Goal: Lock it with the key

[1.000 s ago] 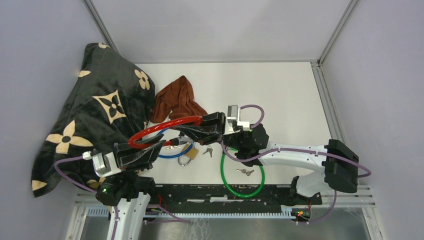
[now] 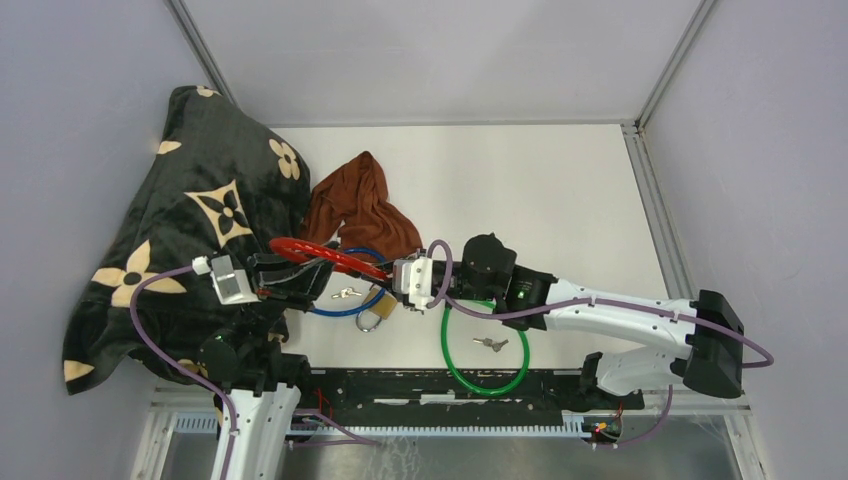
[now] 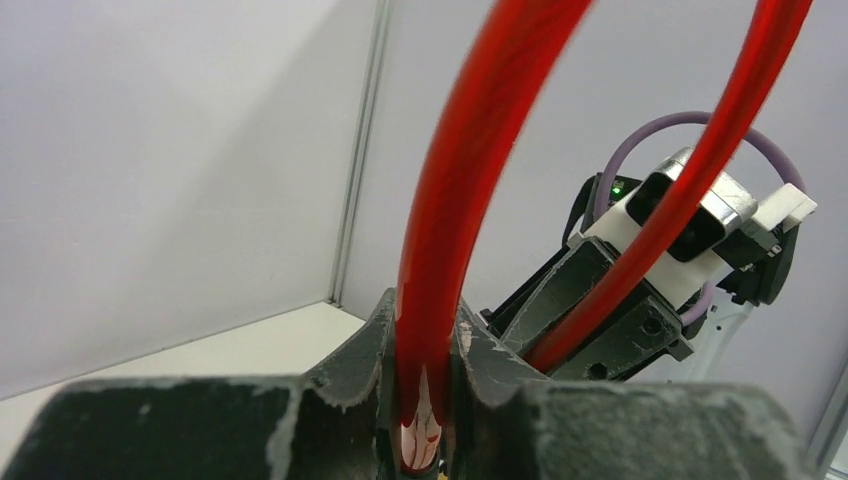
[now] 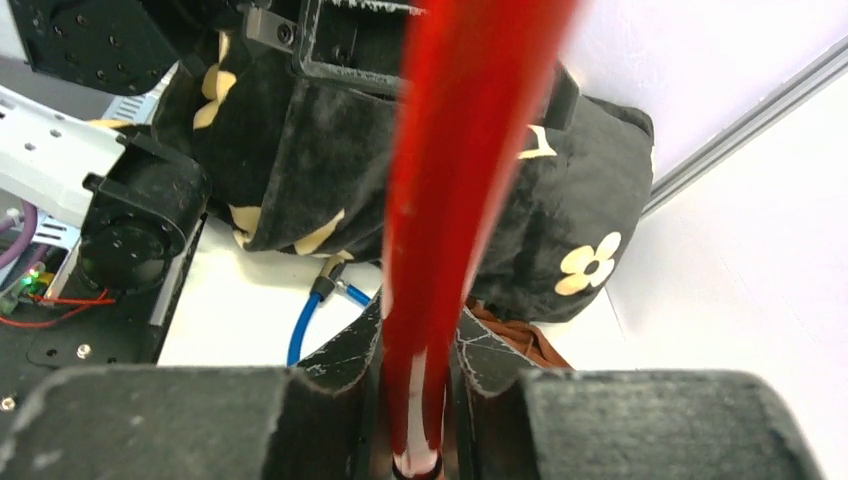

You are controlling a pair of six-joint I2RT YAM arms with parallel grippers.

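Observation:
A red cable lock [image 2: 318, 250] is held in the air over the table. My left gripper is shut on one length of its red tube. My right gripper has red tube between its fingers too; whether it grips or is loose is not clear. Below, a brass padlock [image 2: 383, 306], small keys [image 2: 347, 293], a blue cable lock [image 2: 330, 312] and a green cable lock [image 2: 446, 360] with keys [image 2: 490, 344] by it lie on the white surface, partly hidden by my arms.
A dark flowered blanket [image 2: 180, 180] fills the left side, with a brown cloth [image 2: 355, 200] beside it. The back and right of the table [image 2: 530, 180] are clear. Walls stand on three sides.
My left gripper has moved up the view, and my right gripper has shifted and turned. The red lock now slants down to the right, its metal end hidden.

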